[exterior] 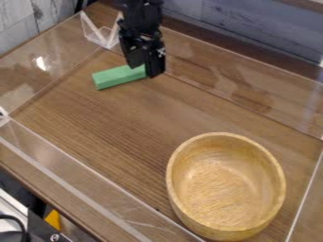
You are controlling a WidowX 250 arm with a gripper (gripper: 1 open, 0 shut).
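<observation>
The black arm reaches down from the top of the view, with my gripper (149, 64) over the right end of a flat green block (113, 77), which lies on the wooden table at the upper left. The gripper's fingers are dark and small, partly over the block's right end; whether it touches the block is unclear.
A yellow round bowl (225, 185) sits at the lower right. The wooden table (127, 132) is clear in the middle and upper right. A white object stands near the back left edge, and dark cables lie at the lower left corner.
</observation>
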